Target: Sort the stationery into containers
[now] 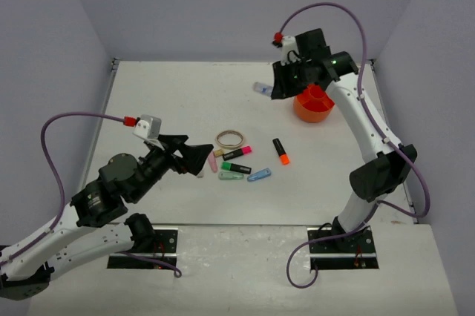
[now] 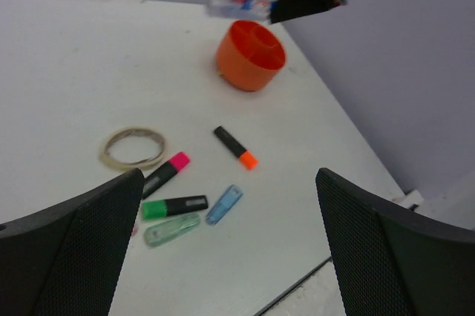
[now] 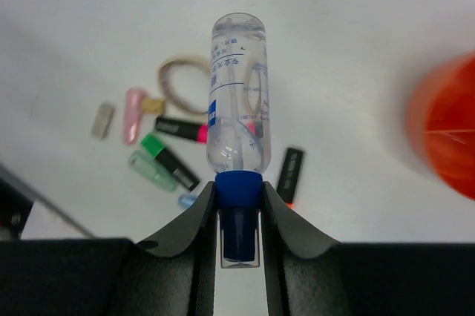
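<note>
A clear bottle with a blue collar (image 3: 237, 93) is gripped at its collar by my right gripper, shut. In the top view it hangs left of the orange round container (image 1: 312, 114), which has inner dividers. My left gripper (image 1: 196, 159) stands open, with nothing between its fingers in its wrist view. Right of it lie a pink-tipped black marker (image 1: 237, 153), a green-tipped one (image 1: 236, 168), a green item (image 1: 230, 176) and a blue item (image 1: 259, 174). An orange-tipped black marker (image 1: 280, 151) lies apart, nearer the container. A small pink item (image 3: 133, 116) and a grey block (image 3: 102, 121) lie farther left.
A tape ring (image 1: 230, 139) lies flat behind the markers, beside a small tan block (image 3: 154, 105). The back left of the white table (image 1: 163, 101) is bare, and so is the front right. Grey walls border the back and sides.
</note>
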